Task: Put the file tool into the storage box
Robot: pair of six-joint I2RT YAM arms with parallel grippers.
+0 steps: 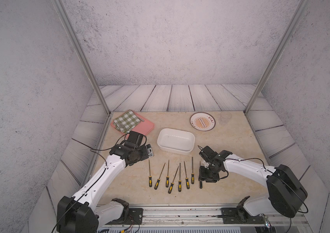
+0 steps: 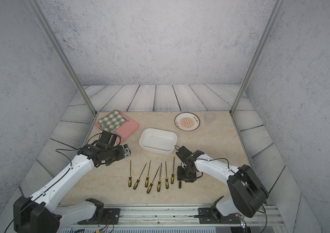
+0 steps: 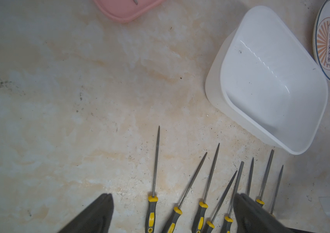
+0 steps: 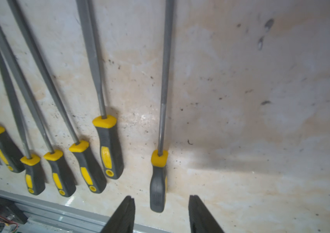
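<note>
A row of files with black-and-yellow handles lies on the table in front of the white storage box (image 1: 175,140). The rightmost file (image 4: 158,182) lies straight below my right gripper, whose fingers stand apart around the end of its handle from above, not closed on it. In the top views the right arm hides part of that file. My left gripper hangs open over the table left of the box, with the left end of the row in its view and nothing held.
A pink board (image 1: 145,128) with a checked cloth (image 1: 124,121) lies at the back left. A printed plate (image 1: 202,121) and a clear glass (image 1: 224,117) stand at the back right. The table right of the files is clear.
</note>
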